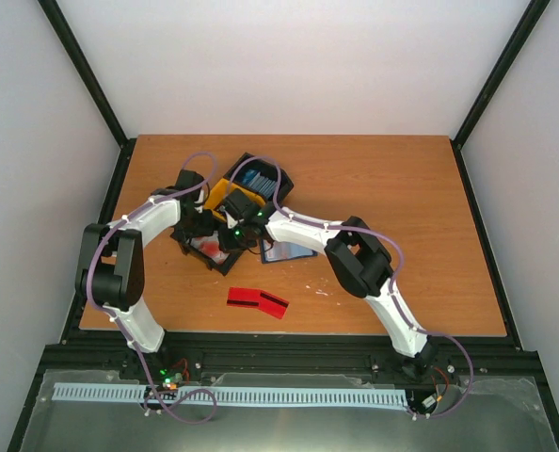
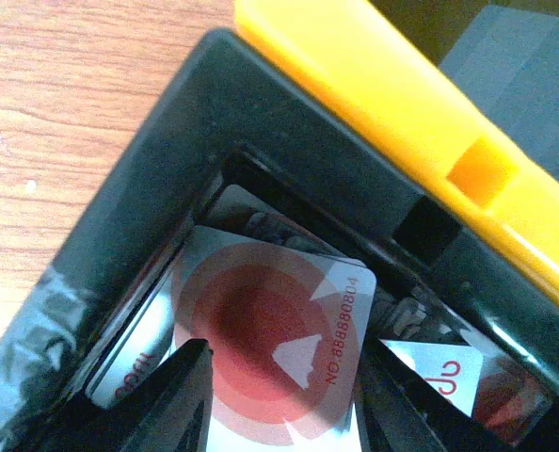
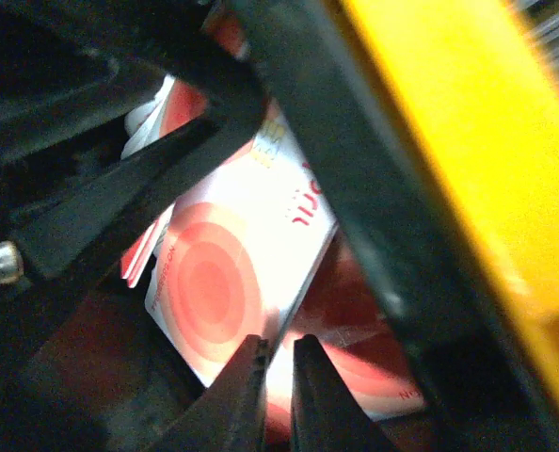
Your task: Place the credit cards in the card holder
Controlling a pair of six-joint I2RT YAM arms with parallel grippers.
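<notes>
The card holders are two black boxes with a yellow one between them. Cards with red circles lie inside the front black box. My left gripper is low over these cards, its fingers parted; whether a card is between them is unclear. My right gripper is in the same box, fingertips close together at the edge of a white-and-red card; I cannot tell whether it grips it. In the top view both grippers hide much of the front black box.
Two red cards lie on the table in front of the boxes. A flat pale item lies right of the front black box. The right half of the table is clear.
</notes>
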